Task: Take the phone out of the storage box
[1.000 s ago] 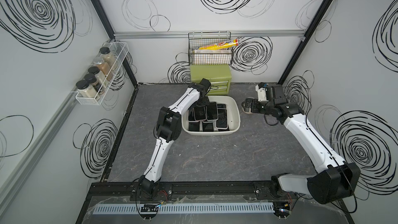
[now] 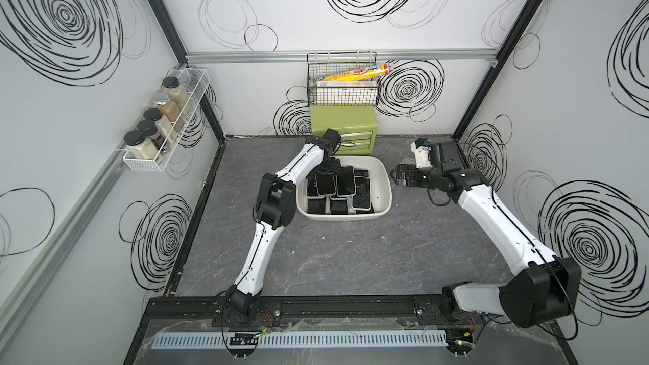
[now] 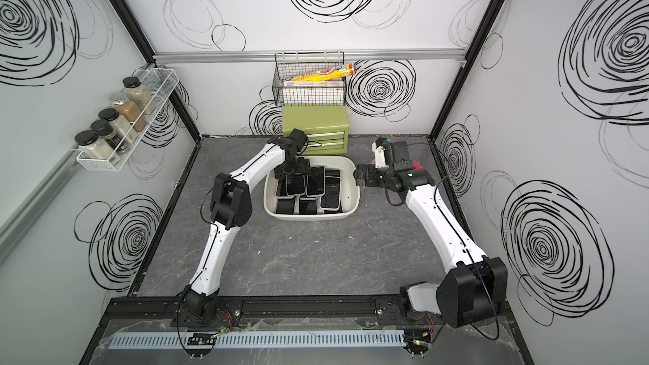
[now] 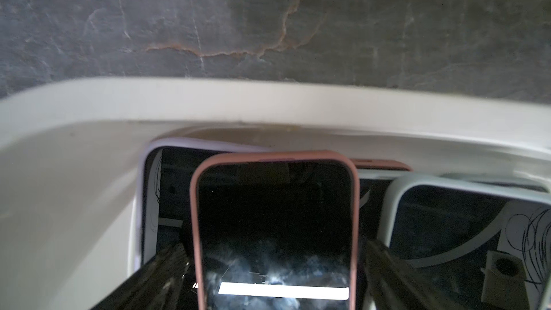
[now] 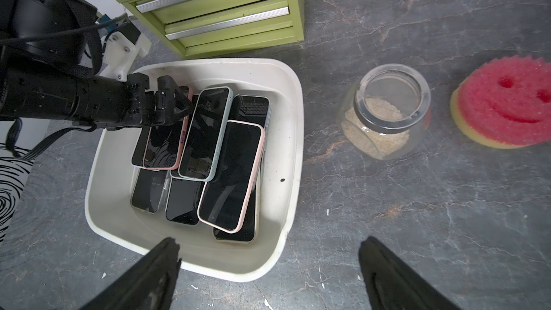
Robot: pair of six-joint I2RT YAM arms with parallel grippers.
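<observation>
The white storage box [image 2: 384, 189] holds several stacked phones with dark screens. My left gripper is open down in the box's back left, its fingers either side of a pink-cased phone [image 4: 274, 218]; a pale-cased phone [image 4: 459, 229] lies to its right. In the right wrist view a pink phone [image 5: 228, 175] lies on top toward the front. My right gripper is open above the table and the box's right side, nothing between its fingers.
A green drawer cabinet [image 2: 343, 121] stands behind the box. To the box's right are a glass jar [image 5: 383, 126] and a pink smiley sponge [image 5: 499, 103]. The table in front of the box is clear.
The right arm has shifted slightly to the left, toward the box. The left arm is almost unmoved.
</observation>
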